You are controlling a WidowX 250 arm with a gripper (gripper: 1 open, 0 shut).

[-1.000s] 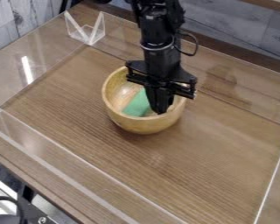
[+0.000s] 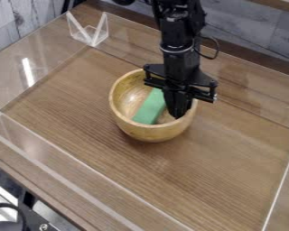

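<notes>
A tan round bowl (image 2: 133, 128) sits near the middle of the wooden table, with a green elongated object (image 2: 148, 108) lying inside it. The black arm comes down from the top, and my gripper (image 2: 177, 106) is low over the right part of the bowl, beside the green object. It looks shut; nothing shows between its fingers, though the tips are hard to make out against the bowl's inside.
A white wire-like holder (image 2: 89, 29) stands at the back left. The table (image 2: 75, 153) is clear to the left, right and front of the bowl. A black cable shows at the bottom left corner.
The gripper and arm have shifted slightly to the right and turned a little. The bowl has moved a little along with them; the green object stays inside it.
</notes>
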